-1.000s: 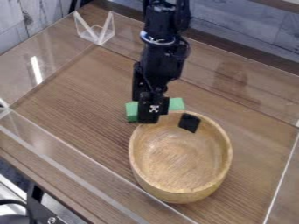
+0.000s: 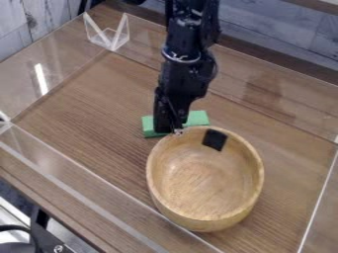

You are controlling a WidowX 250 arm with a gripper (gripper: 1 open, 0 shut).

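Observation:
My black gripper [image 2: 171, 124] is low at the centre, over a green block [image 2: 197, 118] that lies on the wooden table just behind a wooden bowl [image 2: 199, 198]. The gripper looks shut, and I cannot make out anything between its fingers. Its tip hides part of the block. A black square [image 2: 212, 140] sits at the bowl's back right rim.
The table [image 2: 93, 119] is clear to the left and at the back right. A clear plastic holder [image 2: 109, 30] stands at the far left corner. Walls border the back.
The gripper has risen a little and shifted slightly right since a second ago, uncovering more of the bowl's rim. The bowl and block look unmoved.

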